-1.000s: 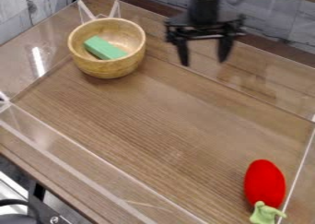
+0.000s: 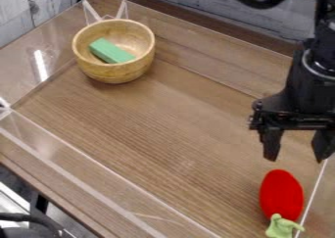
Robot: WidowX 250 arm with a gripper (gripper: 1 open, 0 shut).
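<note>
A red object with a pale green top (image 2: 281, 198), like a toy strawberry or radish, lies at the lower right of the table. Just above it is my black gripper (image 2: 288, 136), open, its fingers apart with nothing visible between them and not touching the red object. A wooden bowl (image 2: 125, 65) at the upper left holds a green block (image 2: 110, 51).
The wooden table (image 2: 144, 144) is clear in the middle and lower left. A pale wall or panel runs along the back edge. A dark shape sits at the bottom left corner.
My gripper has moved from the back middle of the table toward the front right, to just above the red object. The bowl, the green block and the red object have not moved.
</note>
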